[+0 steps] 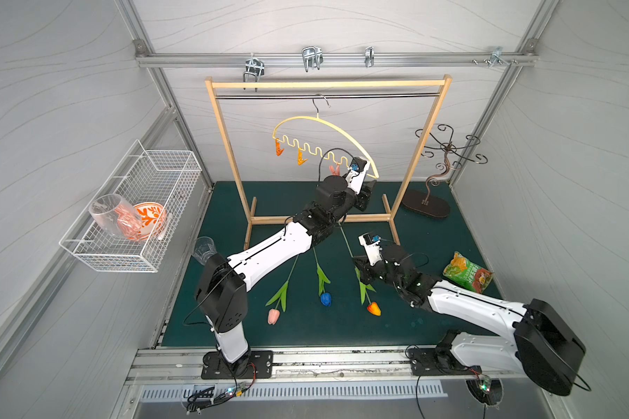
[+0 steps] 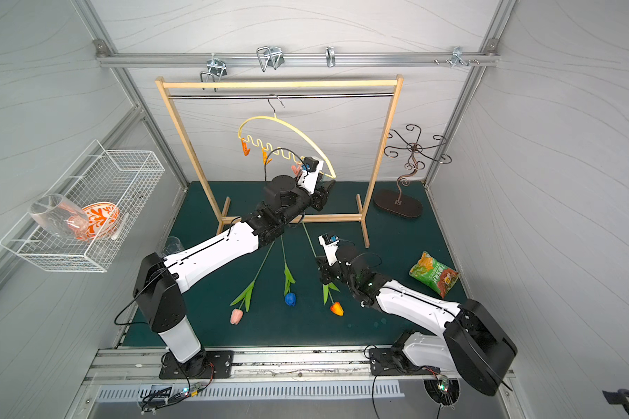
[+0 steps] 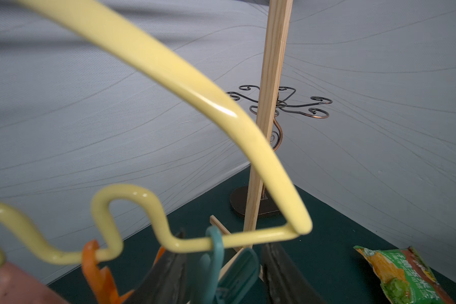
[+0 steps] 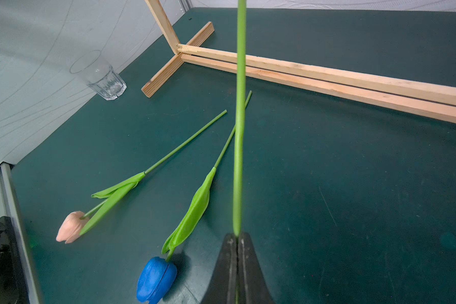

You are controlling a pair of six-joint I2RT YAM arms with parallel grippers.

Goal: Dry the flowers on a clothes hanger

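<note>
The yellow hanger hangs on the wooden rack's bar with several coloured clips. In the left wrist view my left gripper is at the hanger's right end, around a teal clip; its fingers are blurred and apart. My right gripper is shut on the thin green stem of the orange tulip, which slants up from it. A blue tulip and a pink tulip lie on the table.
The rack's base crosses the back of the table. A glass stands at left under the wire basket. A snack bag and a black metal stand are at right.
</note>
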